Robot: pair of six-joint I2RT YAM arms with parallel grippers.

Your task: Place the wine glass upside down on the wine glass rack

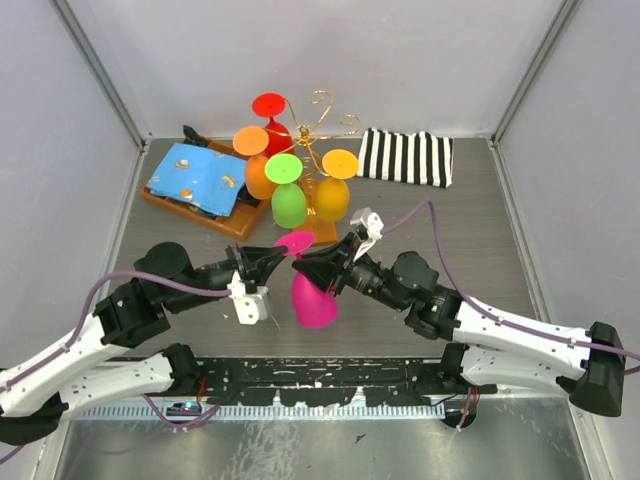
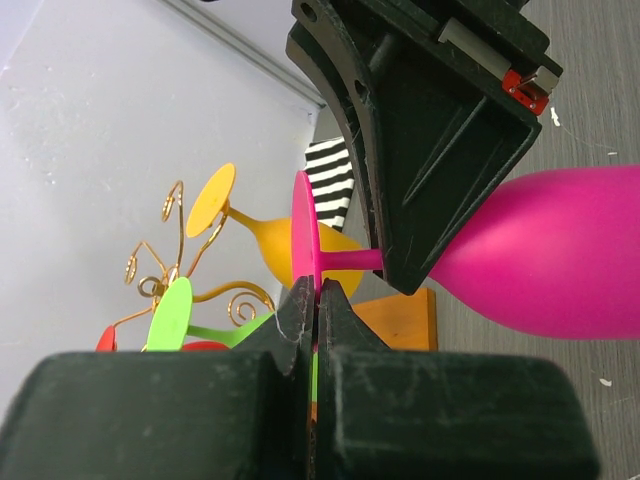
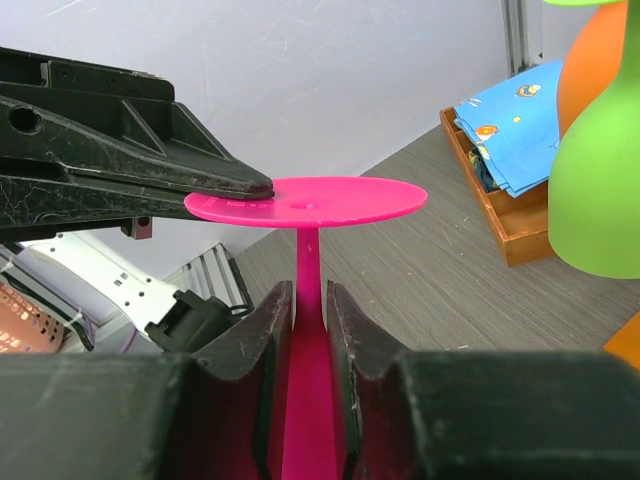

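A pink wine glass (image 1: pixel 315 303) hangs upside down in front of the rack, its flat foot uppermost and its bowl below. The left gripper is shut on the edge of the pink foot (image 2: pixel 306 228). Around the stem, just under the foot, my right gripper is closed, with one of its fingers (image 2: pixel 410 170) beside the stem in the left wrist view. The gold wine glass rack (image 1: pixel 305 135) stands behind, carrying red, orange, green (image 1: pixel 289 205) and yellow (image 1: pixel 332 198) glasses upside down.
On the rack's right side, curled gold arms (image 1: pixel 350 125) are empty. A wooden box (image 1: pixel 225 222) with a blue cloth (image 1: pixel 198 178) lies at the back left. The striped cloth (image 1: pixel 406 157) is at the back right; the table's right side is clear.
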